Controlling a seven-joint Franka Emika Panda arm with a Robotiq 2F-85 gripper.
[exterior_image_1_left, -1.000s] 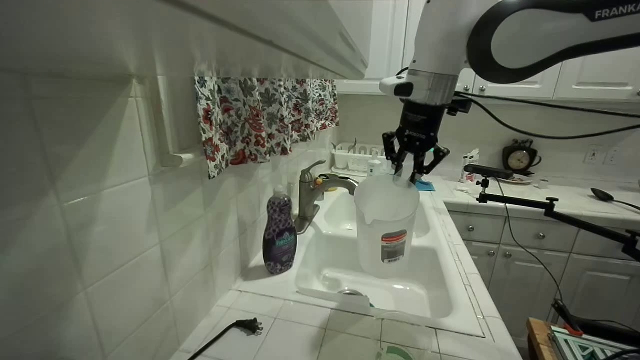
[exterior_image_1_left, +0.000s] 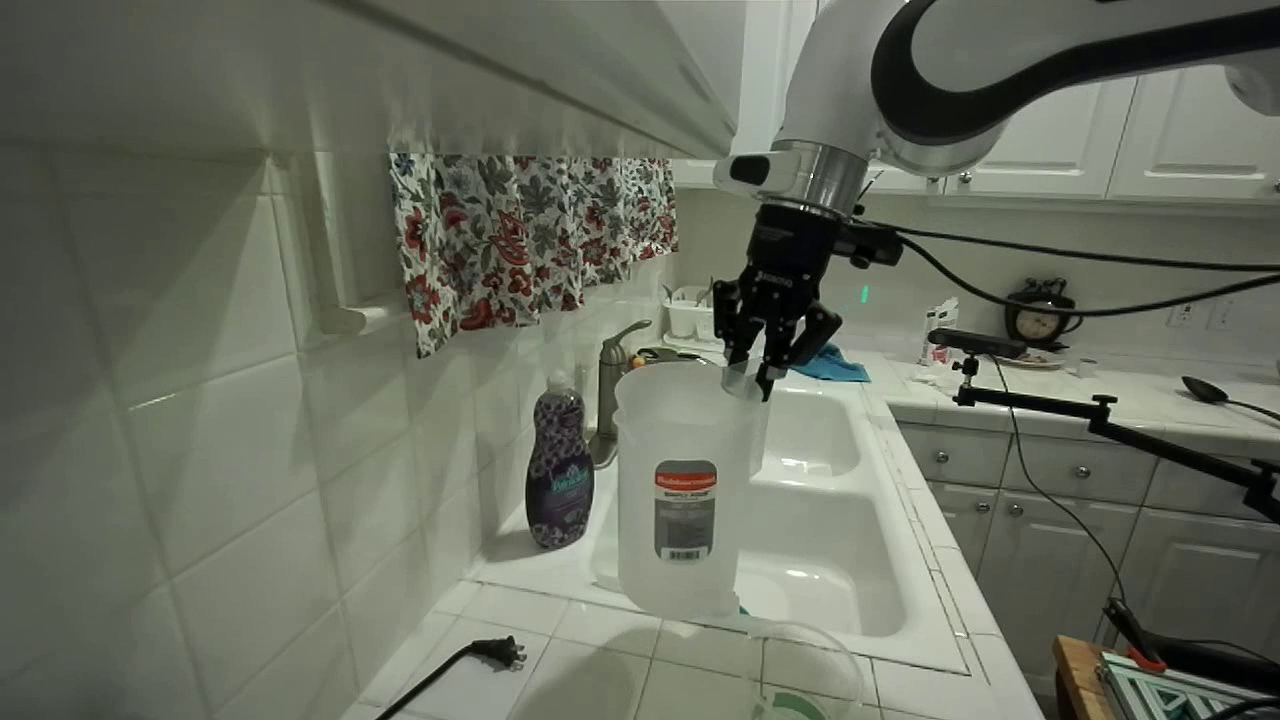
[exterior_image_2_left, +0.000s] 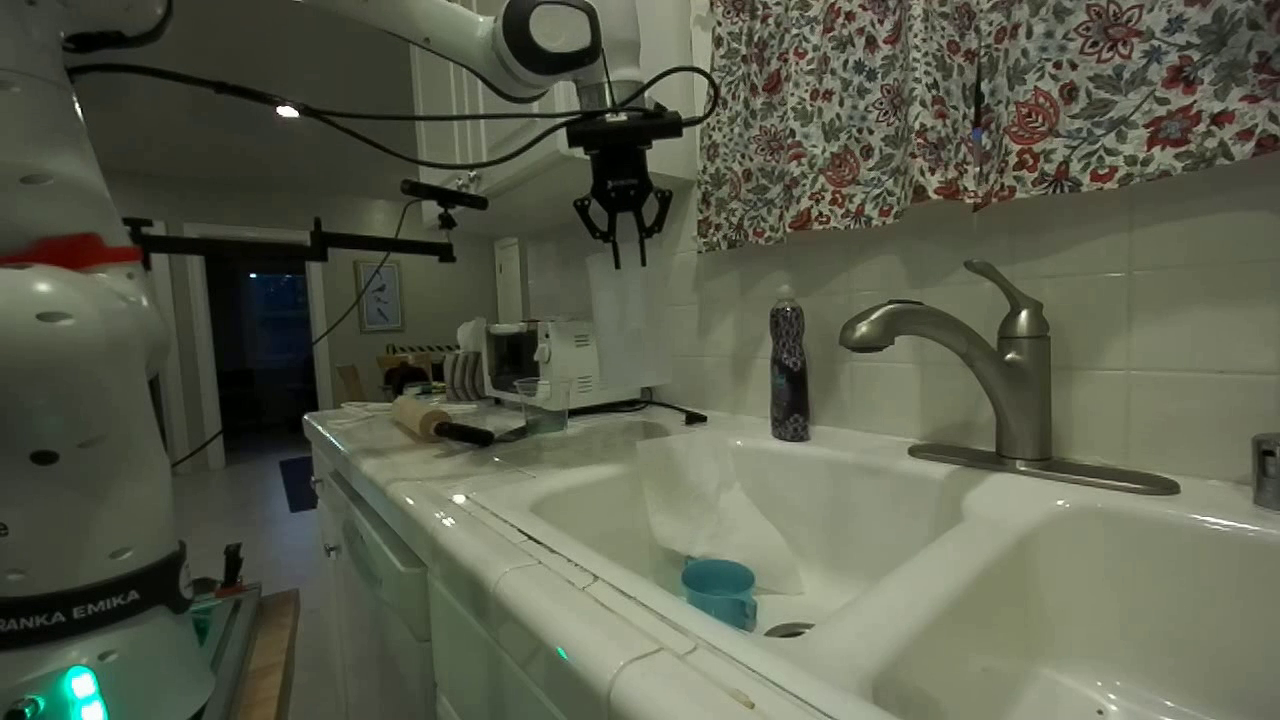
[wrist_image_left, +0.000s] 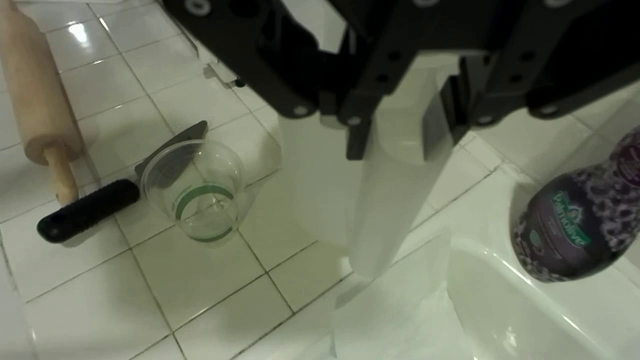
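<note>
A translucent white plastic pitcher (exterior_image_1_left: 648, 528) with a red and grey label hangs upright from my gripper (exterior_image_1_left: 752, 382), whose fingers are shut on its handle at the upper side. In the wrist view the pitcher's handle (wrist_image_left: 393, 198) runs down from between the fingers, with the body (wrist_image_left: 321, 180) next to it. From the other side, the gripper (exterior_image_2_left: 630, 254) appears above the pale, faint pitcher (exterior_image_2_left: 626, 324), near the tiled wall. The pitcher seems to be above the counter by the sink's edge; its exact height is hard to tell.
A purple soap bottle (exterior_image_1_left: 560, 468) stands by the wall beside the sink. On the counter are a clear cup (wrist_image_left: 198, 192), a black-handled knife (wrist_image_left: 90, 210), a rolling pin (wrist_image_left: 42, 90) and a plug (exterior_image_1_left: 498, 652). A blue mug (exterior_image_2_left: 720, 594) sits in the sink (exterior_image_2_left: 840, 492).
The gripper has carried the pitcher leftward and toward the camera in exterior view 1, from over the basin to near the counter edge. The pitcher has turned, its label now facing the camera.
</note>
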